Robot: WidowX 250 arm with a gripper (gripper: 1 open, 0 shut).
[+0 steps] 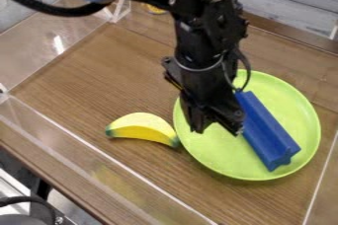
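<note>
My gripper (211,120) hangs over the left half of the green plate (227,159), its fingertips shut with nothing visible between them. A yellow banana (138,128) lies on the wooden table just left of the plate, below and left of the gripper. A long blue block (266,130) rests on the right part of the plate, partly hidden behind the arm at its upper end.
The wooden table top (93,86) is clear to the left and behind the banana. Clear edging runs along the front left. A small yellow object (156,10) at the back is mostly hidden by the arm.
</note>
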